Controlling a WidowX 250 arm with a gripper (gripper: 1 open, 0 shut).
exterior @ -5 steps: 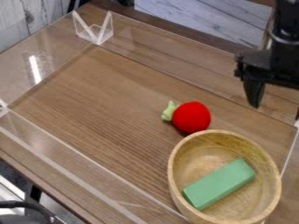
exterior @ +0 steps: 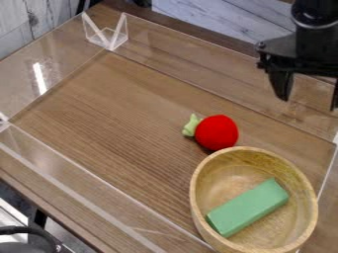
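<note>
My gripper (exterior: 288, 79) hangs at the upper right, open, its black fingers pointing down over the bare table. Below it and to the left lies a red strawberry-like object (exterior: 215, 134) with a green top. A cream bowl (exterior: 211, 190) at the lower right holds a green rectangular block (exterior: 247, 206).
A clear wire-like holder (exterior: 106, 30) stands at the upper left. The wooden table (exterior: 99, 119) is otherwise bare across its left and middle. Dark objects lie beyond the table at the lower left corner.
Over the last second my gripper has moved up in the view, away from the bowl, and slightly left. The strawberry, bowl and block are unmoved.
</note>
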